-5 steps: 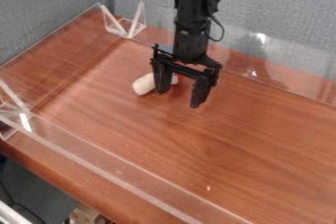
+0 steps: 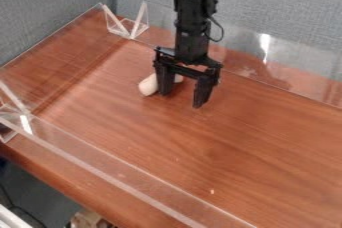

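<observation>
My black gripper [image 2: 183,84] hangs low over the middle-back of the wooden table [image 2: 227,162], its two fingers spread apart. Just left of it and partly behind the left finger lies a pale, rounded oblong object [image 2: 150,86]. The left finger overlaps it in this view; I cannot tell whether they touch.
Clear plastic barriers edge the table, with clear brackets [image 2: 127,25] at the back left and more at the left front. Grey padded walls stand behind. The right and front of the tabletop are clear.
The arm has shifted a little to the left, toward the pale object. The object looks roughly where it was.
</observation>
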